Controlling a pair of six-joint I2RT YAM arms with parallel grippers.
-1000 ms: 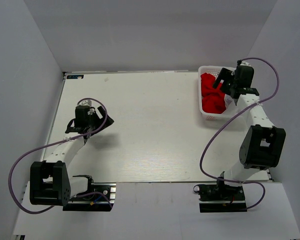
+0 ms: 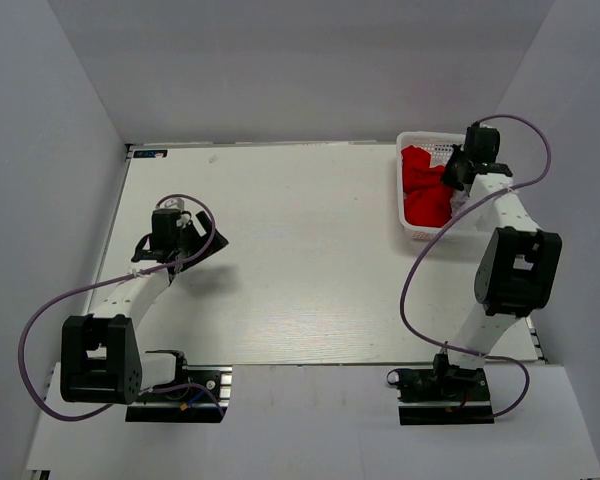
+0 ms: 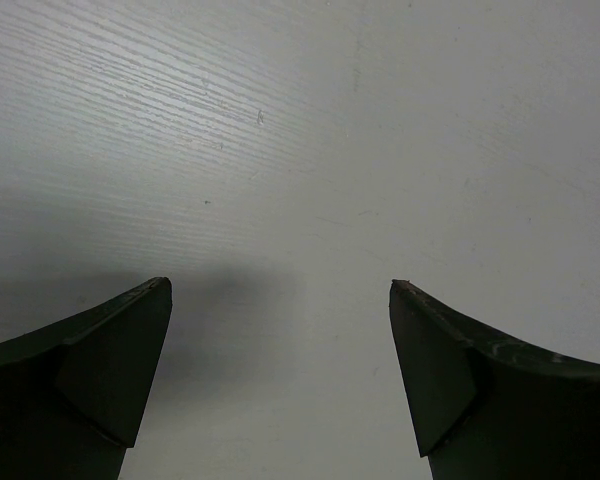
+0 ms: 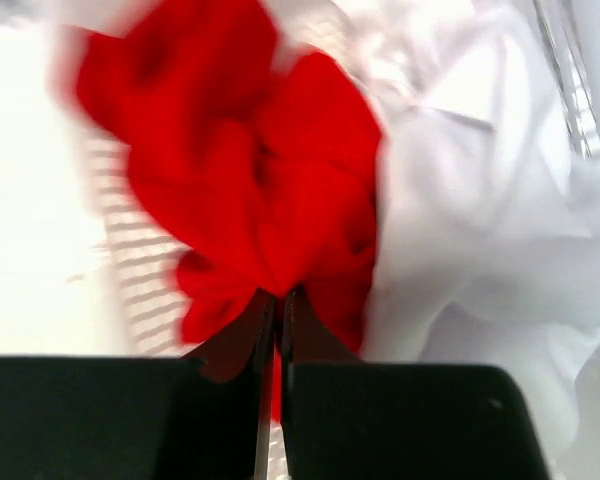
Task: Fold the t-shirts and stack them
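Observation:
A crumpled red shirt (image 2: 427, 201) lies in the white basket (image 2: 404, 222) at the table's far right. My right gripper is shut on a pinch of this red cloth, which spreads up from the fingertips in the right wrist view. Beside it, to the right in that view, is a bunched white cloth (image 4: 460, 210), partly hidden by the arm from above. Over the bare table on the left hangs my left gripper, its fingers wide apart with nothing between them.
The white table (image 2: 300, 250) is clear across its middle, between the left arm and the basket. The basket's raised walls surround the cloths. A purple cable (image 2: 410, 280) loops beside the right arm.
The right gripper came down into the basket, its fingers going from open to shut on the red cloth; the arm has shifted slightly toward the back. The left arm stays still.

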